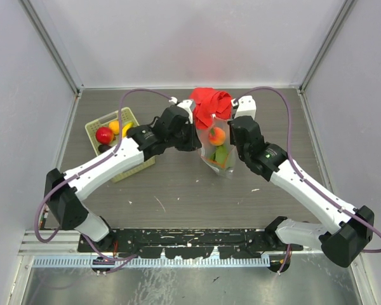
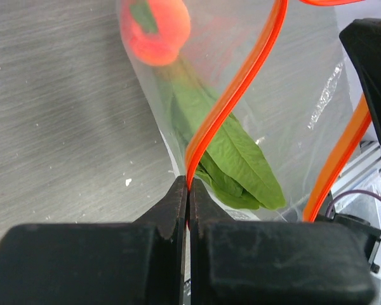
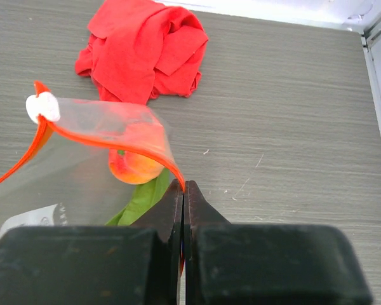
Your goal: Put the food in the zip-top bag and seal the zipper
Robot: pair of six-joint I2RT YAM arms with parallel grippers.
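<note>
The clear zip bag (image 1: 211, 155) with an orange zipper hangs between my grippers, holding a peach (image 1: 217, 135) and green leaves (image 2: 235, 159). My left gripper is shut on the orange zipper edge. My right gripper is shut on the other side of the bag's rim. A white slider (image 3: 41, 105) sits at one end of the zipper, seen in the right wrist view.
A red cloth (image 1: 209, 101) lies behind the bag. At left stands a green basket (image 1: 140, 165) with fruit. The table is clear at the front and far right.
</note>
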